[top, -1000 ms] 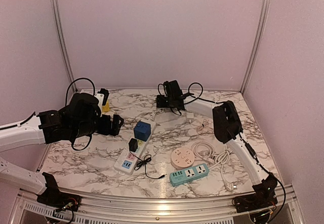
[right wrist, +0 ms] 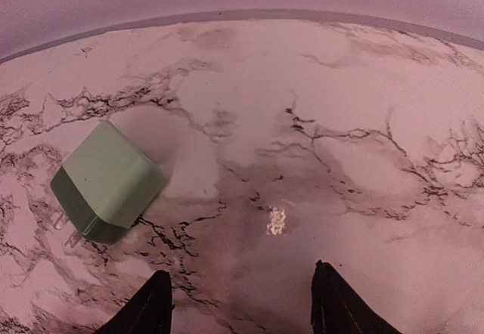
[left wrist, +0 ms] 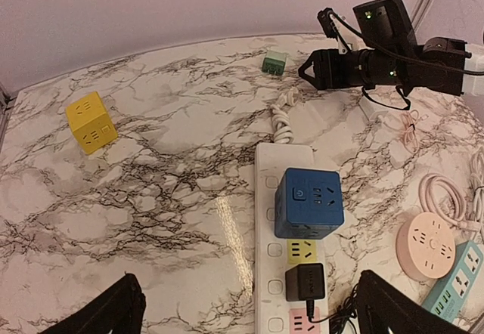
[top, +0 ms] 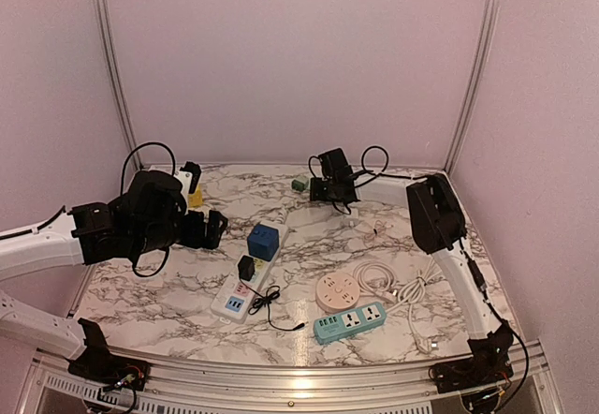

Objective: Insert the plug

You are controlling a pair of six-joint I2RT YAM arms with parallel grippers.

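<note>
The green plug [right wrist: 113,179] lies tilted on the marble table, its metal prongs toward the lower left in the right wrist view. From above, the plug [top: 299,184] is just left of my right gripper [top: 316,189]. In the right wrist view the right fingers [right wrist: 151,304] stand part open with an empty gap, and the plug is outside them. A white power strip [top: 227,300] carries a blue cube [top: 263,242] and a black adapter [top: 246,267]. My left gripper [top: 215,230] hangs open and empty left of the strip.
A yellow cube [left wrist: 91,122] sits at the back left. A round pink socket block [top: 337,291], a teal power strip [top: 349,322] and coiled white cable [top: 410,292] occupy the front right. A black cord [top: 270,302] trails from the adapter. Left of the white strip the table is bare except for the yellow cube.
My right gripper has moved right, away from the green plug, which now shows in the top view where the gripper covered it before. The left arm stays still.
</note>
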